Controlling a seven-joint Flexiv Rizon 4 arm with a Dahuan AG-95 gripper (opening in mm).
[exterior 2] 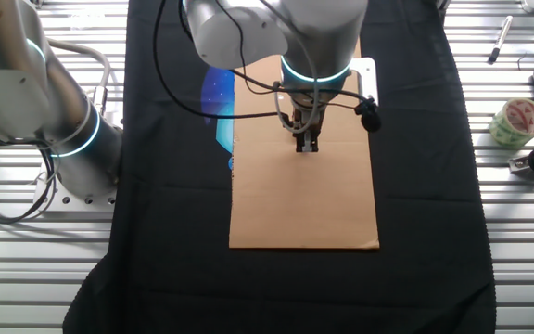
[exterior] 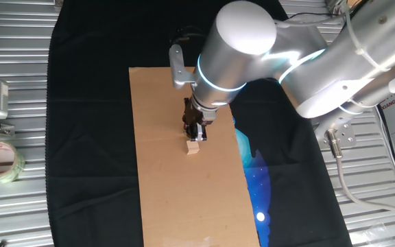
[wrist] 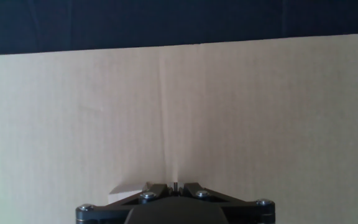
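Observation:
A small tan wooden block [exterior: 193, 147] rests on the brown cardboard [exterior: 184, 189]. Just behind it in exterior view 1 is my gripper [exterior: 197, 136], low over the board, its tips overlapping or very near the block's edge. In the wrist view the gripper is shut, with only a thin slit between its fingers and no block there. Part of the block [wrist: 128, 188] shows at the left of the fingers, partly covered by them. From exterior view 2 the gripper [exterior 2: 307, 146] is seen end-on, and I cannot make out the block.
Black cloth [exterior: 91, 151] surrounds the cardboard. A blue printed sheet [exterior: 258, 182] sticks out from under its right edge in exterior view 1. A tape roll [exterior: 1, 162] lies off the cloth at the left. The near half of the cardboard is bare.

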